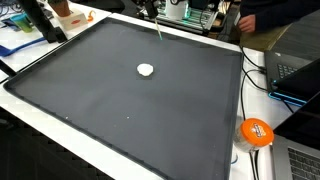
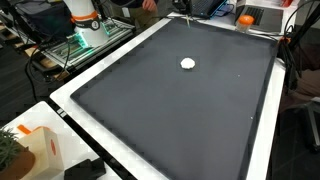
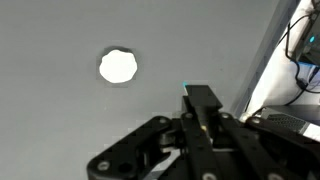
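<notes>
A small white disc [image 1: 146,70] lies flat on the dark grey mat [image 1: 90,90]; it also shows in the second exterior view as a white disc [image 2: 187,63] and at upper left in the wrist view as a white disc [image 3: 118,67]. At the mat's far edge, my gripper [image 1: 151,13] is shut on a thin pale-green stick [image 1: 159,33] that points down. Only a small cyan tip [image 3: 185,88] of the stick shows past the dark fingers [image 3: 203,98] in the wrist view. The disc is apart from the stick.
An orange-topped container [image 1: 254,133] stands on the white table beside the mat. Laptops [image 1: 298,75] and cables lie along that side. A person's dark sleeve [image 1: 268,14] is at the top, off the mat. Most of the mat is bare.
</notes>
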